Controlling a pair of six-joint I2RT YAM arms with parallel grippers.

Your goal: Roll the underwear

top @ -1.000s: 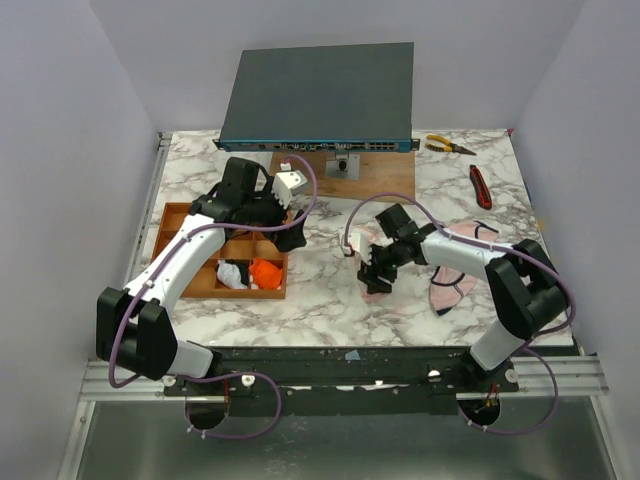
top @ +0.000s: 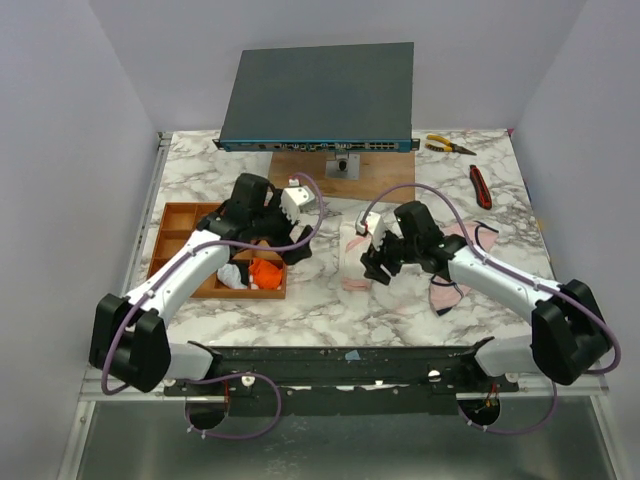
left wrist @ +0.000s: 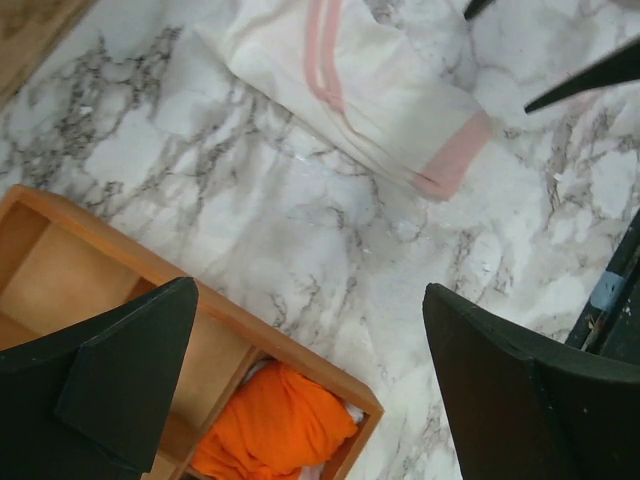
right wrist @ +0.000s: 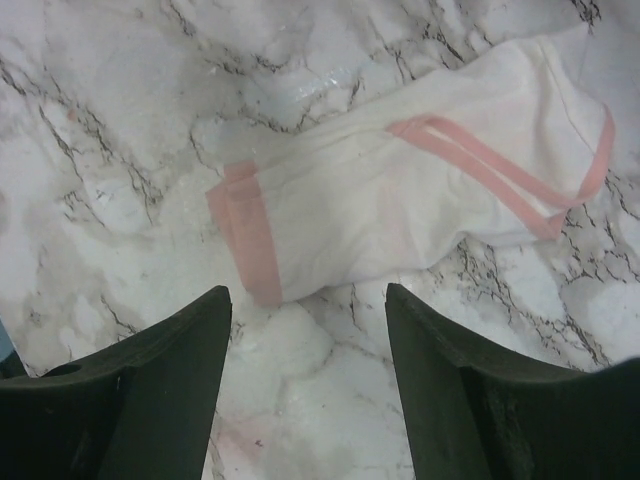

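Observation:
White underwear with pink bands (right wrist: 350,205) lies folded into a long strip on the marble table, flat and a little creased. From above, the same strip of underwear (top: 353,258) shows in mid-table. My right gripper (top: 376,274) is close to its right side; in the right wrist view the right gripper is open, its fingers apart with nothing between them, just short of the strip's edge. My left gripper (top: 300,246) hangs near the organizer's right side. In its wrist view the left gripper stands open and empty, apart from the underwear (left wrist: 370,90).
A wooden organizer (top: 172,236) on the left holds an orange cloth (top: 265,274) and a black and white one. Another pink garment (top: 447,294) is at right, partly under the right arm. Pliers (top: 450,144) and a red knife (top: 481,187) lie back right.
My right gripper was over the underwear a second ago and is now off it. The strip has shifted left and lies straighter. My left gripper has moved slightly right and down.

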